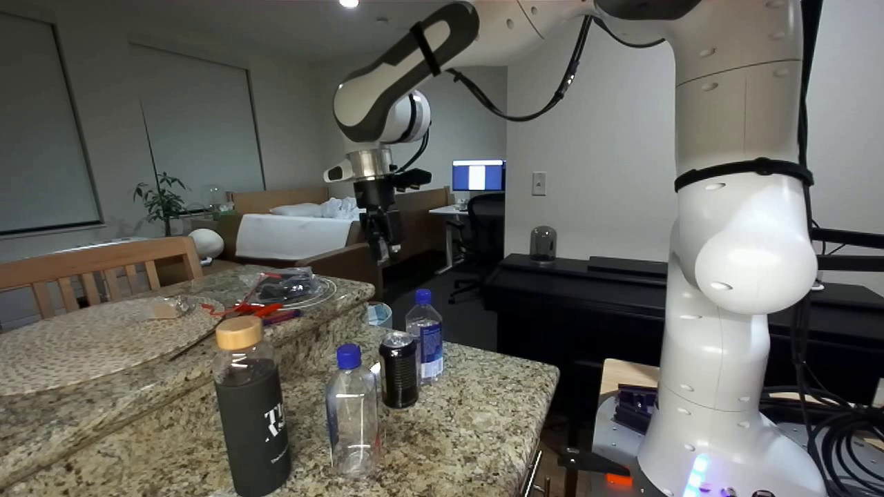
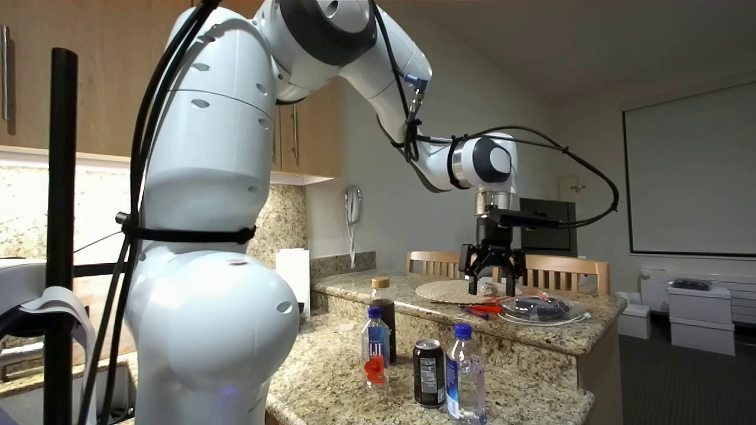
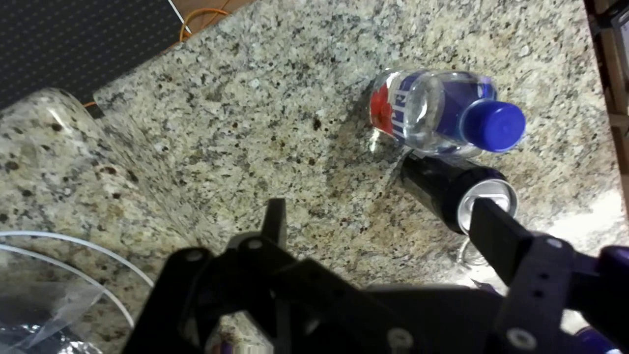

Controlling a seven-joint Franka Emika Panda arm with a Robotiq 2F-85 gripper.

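Note:
My gripper hangs in the air, fingers pointing down and spread apart, with nothing between them. In the wrist view the gap between the fingers lies over the counter, one finger overlapping the view of the black can. Beside that can stands a blue-capped water bottle. A second blue-capped bottle and a dark bottle with a wooden lid stand nearer in exterior view 1. All of them are upright on the lower granite counter, well below the gripper.
The raised granite ledge carries a round woven mat, red-handled tools and a bagged dark item with pale cable. Wooden chairs stand behind it. Bare counter lies beside the can and bottle in the wrist view.

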